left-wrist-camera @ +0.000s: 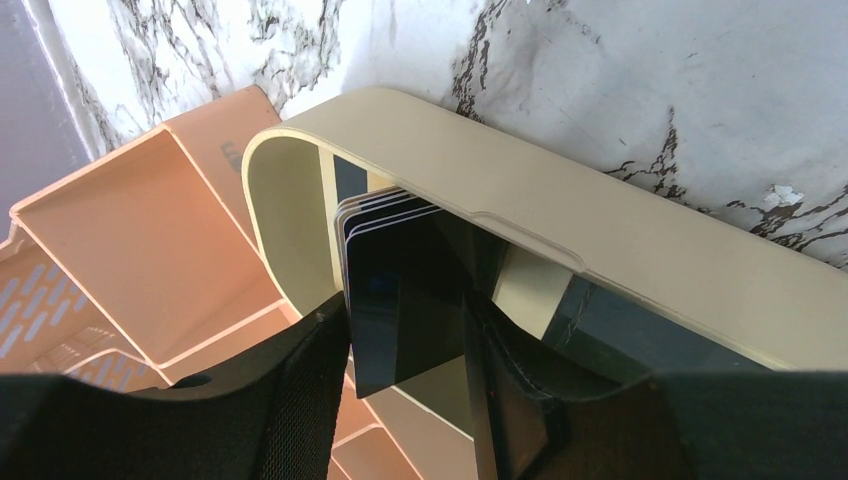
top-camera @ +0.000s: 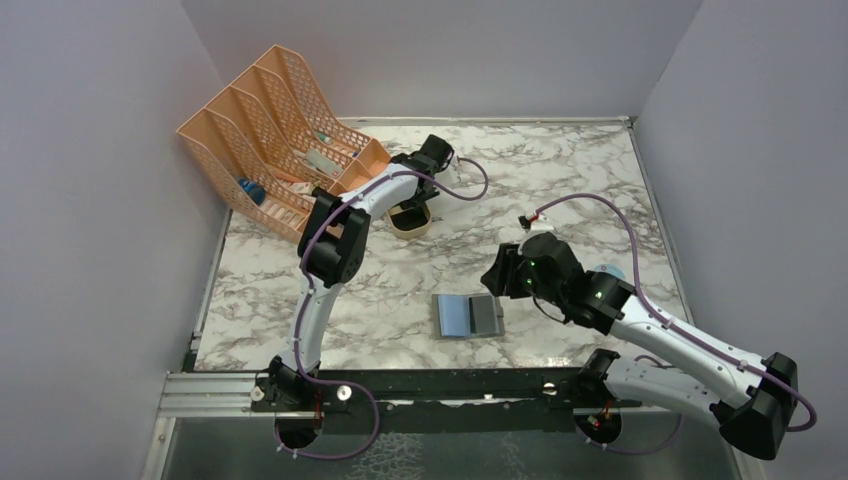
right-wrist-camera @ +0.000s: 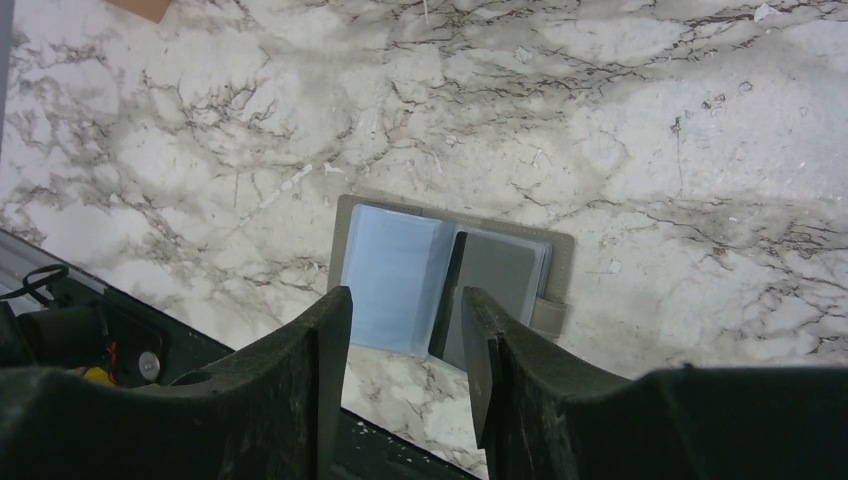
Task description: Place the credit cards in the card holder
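Inside a cream oval container stands a small stack of dark cards, thin edges showing at its top. My left gripper reaches over that container with its fingers apart, one on each side of the stack; the left fingertip lies close to the card edges, and contact cannot be told. The top view mostly hides these cards under the left arm. The card holder lies spread open near the front edge, a bluish sleeve on its left and a dark grey one on its right. Above it my right gripper hangs open and empty.
A peach slotted rack with several items stands at the back left, right beside the cream container. Marble tabletop is clear across the middle and back right. A pale blue round object sits behind the right arm.
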